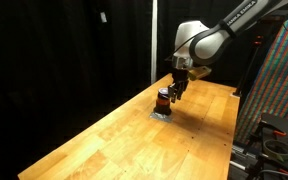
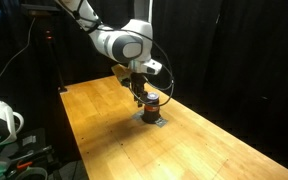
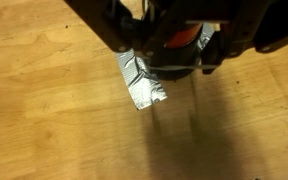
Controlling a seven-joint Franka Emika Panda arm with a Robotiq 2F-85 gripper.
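A small dark, can-like object [image 1: 163, 103] with an orange-red band stands upright on a silver patch [image 1: 160, 115] on the wooden table. My gripper [image 1: 175, 93] is at the object's upper right in exterior view 1. Exterior view 2 has the gripper [image 2: 140, 97] at the left of the can [image 2: 151, 107], close to it; whether they touch cannot be told. In the wrist view, dark finger parts at the top edge partly cover the orange band [image 3: 185, 37], and silver tape [image 3: 141, 84] shows below. How far apart the fingertips stand is not clear.
The wooden table [image 1: 104, 145] is bare towards the front and left. A dark curtain [image 1: 64, 70] hangs along its far side. Dark equipment [image 1: 276, 145] stands beyond the table's right edge.
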